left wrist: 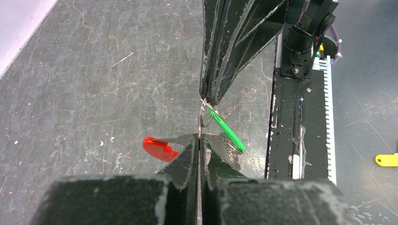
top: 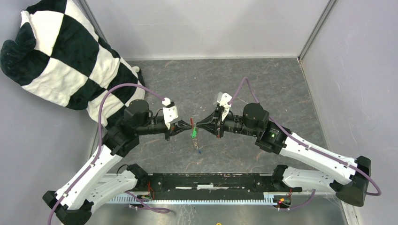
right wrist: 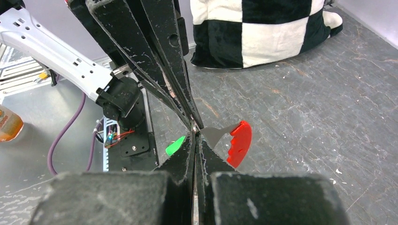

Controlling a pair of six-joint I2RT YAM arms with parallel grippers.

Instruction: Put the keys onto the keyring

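Tip to tip, my left gripper and right gripper are both shut over the middle of the floor. The thin metal keyring spans the small gap, its lower end in the left fingertips and its upper end at the right ones. Whether the right tips pinch it is unclear. The red-headed key extends to one side, its blade reaching behind my left tips. The green key slants from near my right tips on the other side. Below it in the top view hangs a silvery chain-like part with a small blue end.
A black-and-white checkered cushion leans in the back left corner. A dark rail runs along the front. Walls stand at the back and sides. The grey floor around the grippers is clear.
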